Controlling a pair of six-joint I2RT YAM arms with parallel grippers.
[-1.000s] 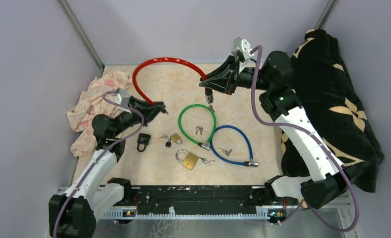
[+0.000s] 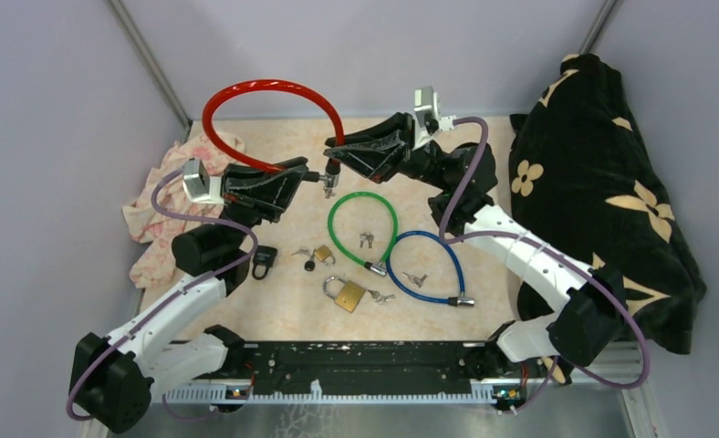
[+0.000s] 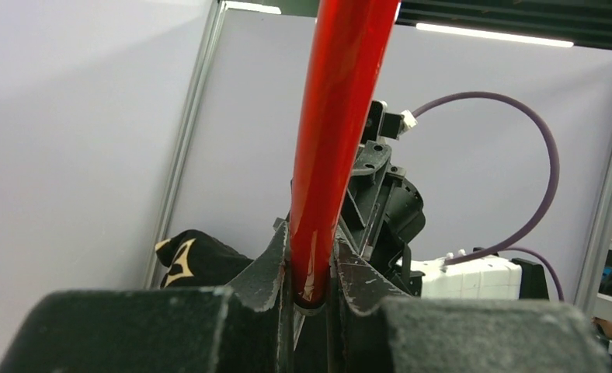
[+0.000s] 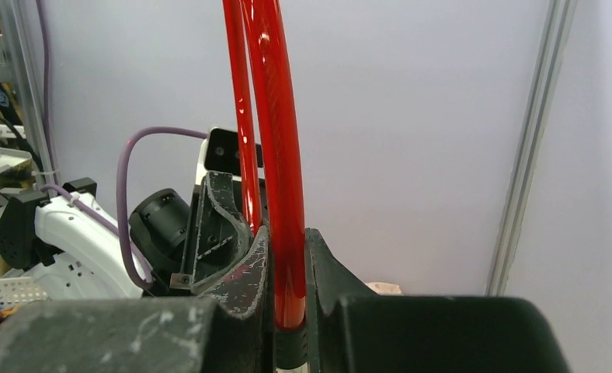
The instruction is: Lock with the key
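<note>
A red cable lock [image 2: 272, 86] arches in the air between both arms. My left gripper [image 2: 305, 166] is part open around one cable end; in the left wrist view, the fingers [image 3: 268, 273] flank the red sleeve [image 3: 311, 194]. From these fingertips a dark plug end [image 2: 311, 176] points right, its tip meeting the metal lock barrel [image 2: 331, 179]; whether it is inside cannot be told. Shut on the other end, above that barrel, is my right gripper [image 2: 329, 149], the red cable [image 4: 281, 194] upright between its fingers. Small keys [image 2: 329, 192] hang below the barrel.
On the table below lie a green cable lock [image 2: 336, 239], a blue cable lock [image 2: 457, 266], a brass padlock [image 2: 348, 296], a smaller padlock [image 2: 323, 254], a black padlock [image 2: 264, 260] and loose keys. Cloths cover both sides.
Both arms have come closer together: the left moved right and up, the right moved left. The plug end and lock barrel, apart before, now meet. The barrel rose slightly in view.
</note>
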